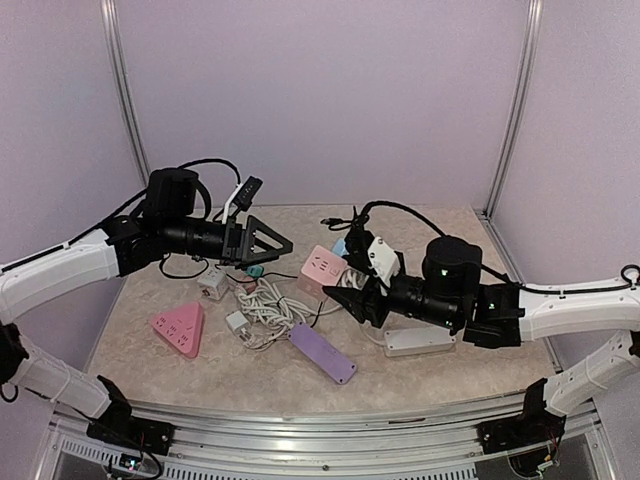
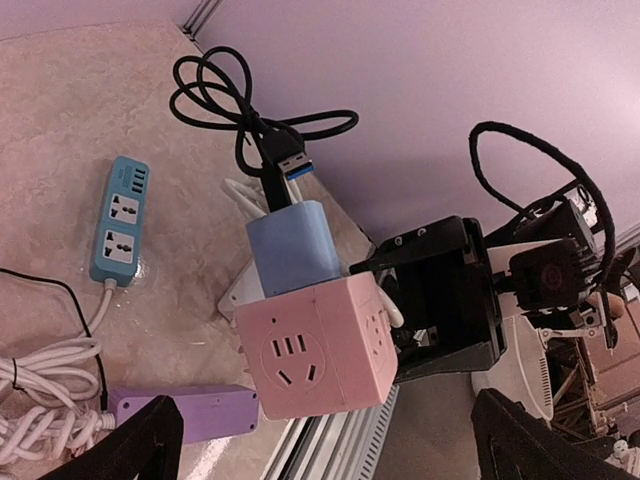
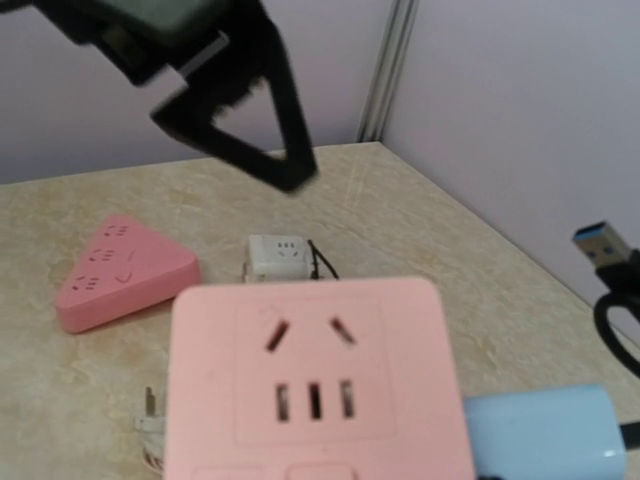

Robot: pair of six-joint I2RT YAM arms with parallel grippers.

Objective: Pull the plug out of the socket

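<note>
A pink cube socket (image 1: 322, 266) is held up off the table, with my right gripper (image 1: 347, 270) shut on it. A blue plug (image 2: 293, 246) sits against one side of the cube and touches it; a black cable with a USB end (image 2: 283, 147) appears beyond it. The right wrist view shows the cube's slotted face (image 3: 315, 370) and the blue plug (image 3: 545, 432) at its right side. My left gripper (image 1: 266, 252) stands open to the left of the cube, apart from it. Its dark fingers (image 2: 157, 440) frame the lower part of the left wrist view, nothing between them.
On the table lie a pink triangular strip (image 1: 180, 328), a white cube (image 1: 213, 283), coiled white cable (image 1: 270, 308), a purple strip (image 1: 322, 355) and a white strip (image 1: 420, 341). A teal strip (image 2: 120, 220) lies farther back. The table's back area is otherwise clear.
</note>
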